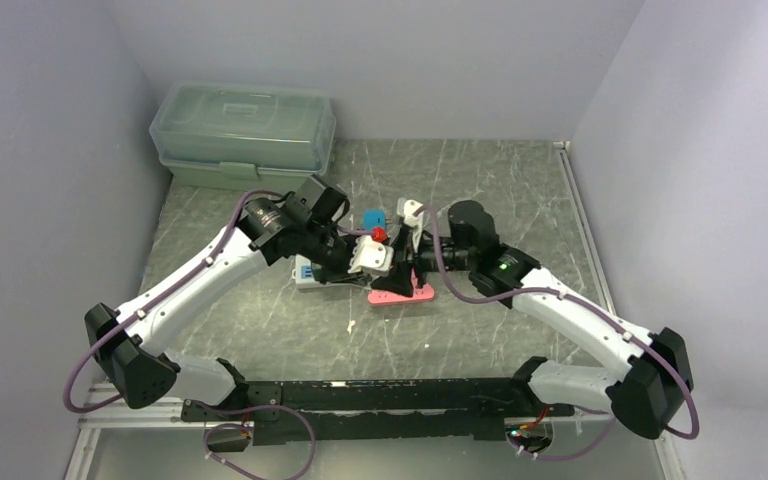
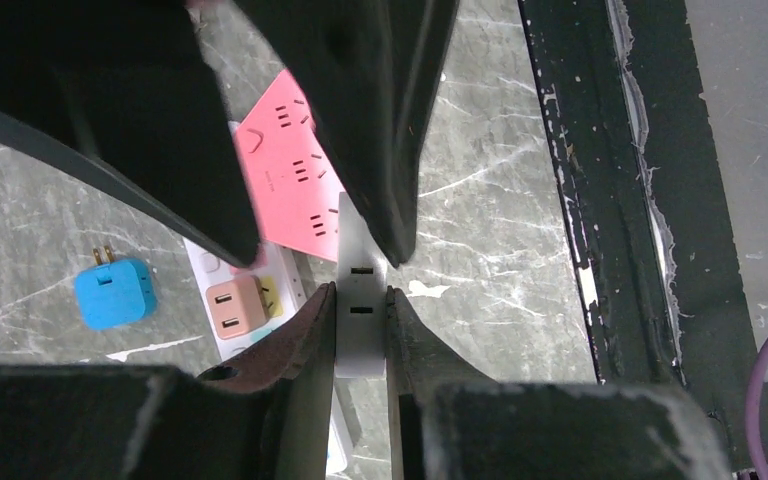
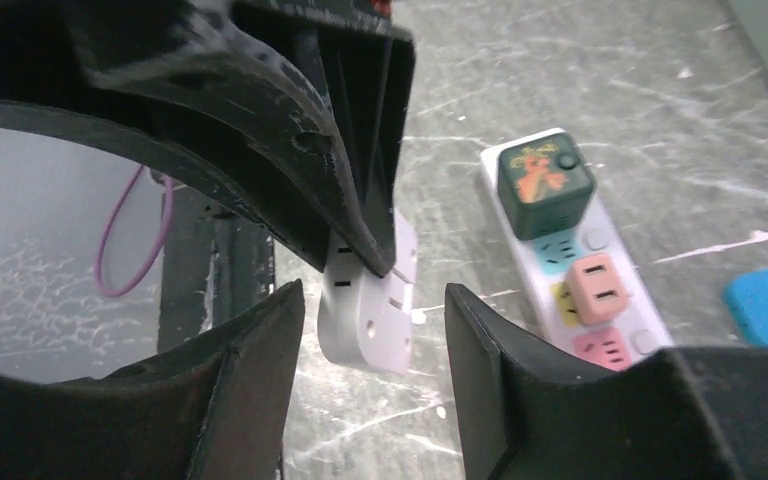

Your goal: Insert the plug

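My left gripper is shut on a white block with dark slots; in the right wrist view this block (image 3: 365, 325) hangs below the left fingers. My right gripper is open around the block's lower part, its fingers apart from it on either side. The pink power strip (image 2: 290, 180) lies below, partly hidden. A white strip (image 3: 530, 255) carries a green cube (image 3: 545, 190), a pink plug (image 3: 597, 285) and coloured sockets. In the top view both grippers meet over the strips, hiding much of them.
A blue adapter (image 2: 115, 295) with prongs lies beside the white strip. A lidded translucent green box (image 1: 240, 135) fills the back left. The table (image 1: 490, 175) is clear at the back right and front.
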